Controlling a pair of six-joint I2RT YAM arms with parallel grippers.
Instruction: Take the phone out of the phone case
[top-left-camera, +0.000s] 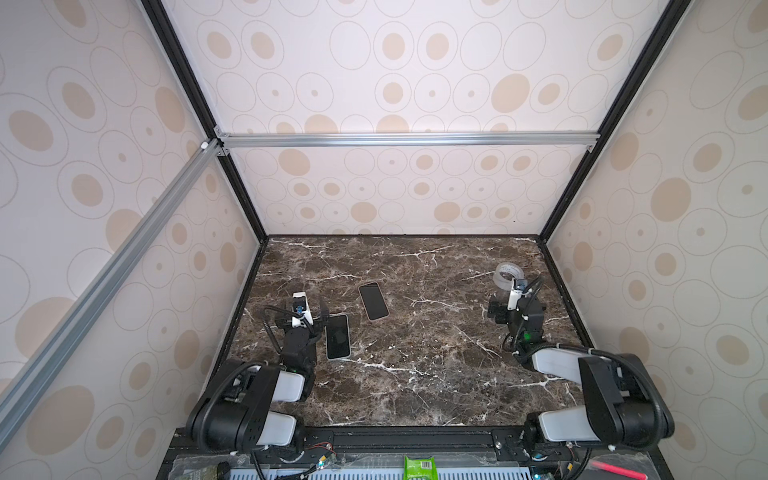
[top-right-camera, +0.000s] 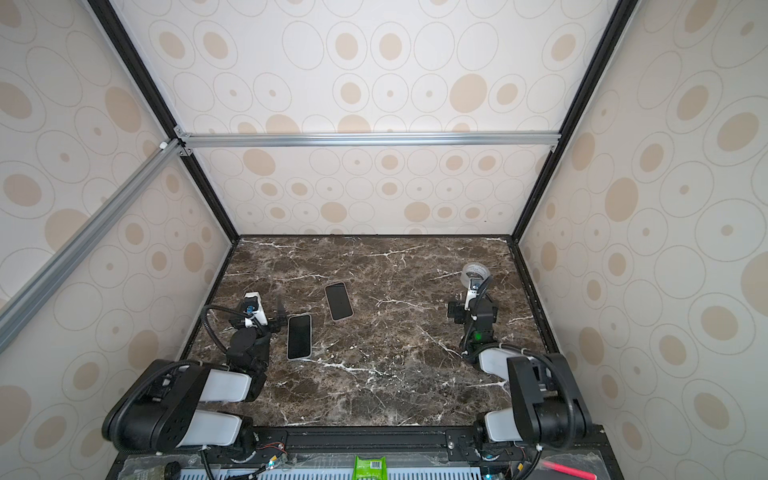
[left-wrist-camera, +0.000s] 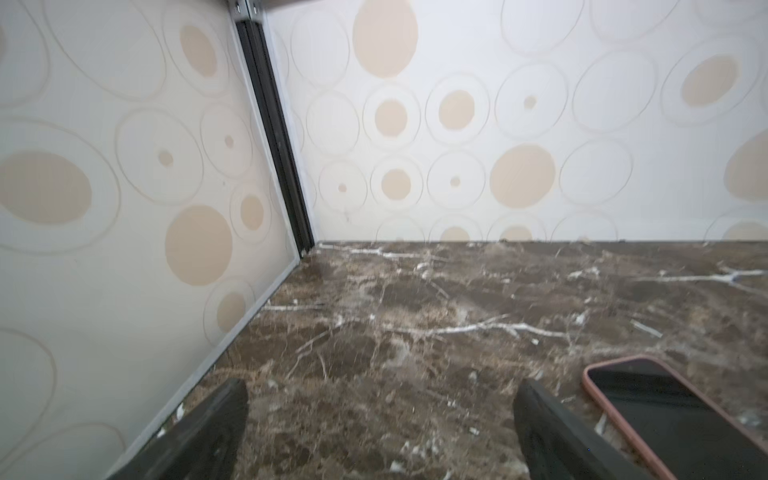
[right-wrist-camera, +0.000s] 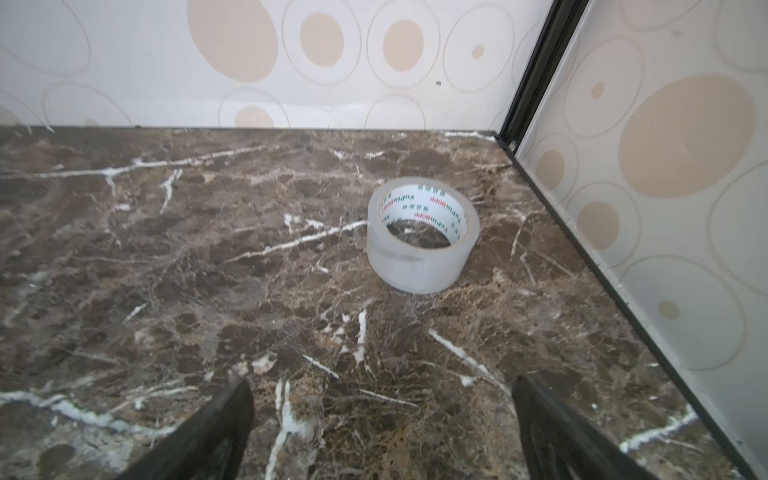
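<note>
Two dark-screened phones lie face up on the marble surface. The rear one (top-left-camera: 373, 301), pink-rimmed in the left wrist view (left-wrist-camera: 672, 416), sits left of centre; the other, with a light rim (top-right-camera: 299, 336), lies nearer the front, just right of my left gripper. That gripper is open and empty, above the surface. My right gripper is also open and empty, over at the right side. Whether either phone sits in a case is hard to tell.
A roll of clear tape (right-wrist-camera: 422, 264) lies behind my right gripper near the right wall. Patterned walls enclose the left, back and right. The centre of the marble surface (top-left-camera: 432, 352) is clear.
</note>
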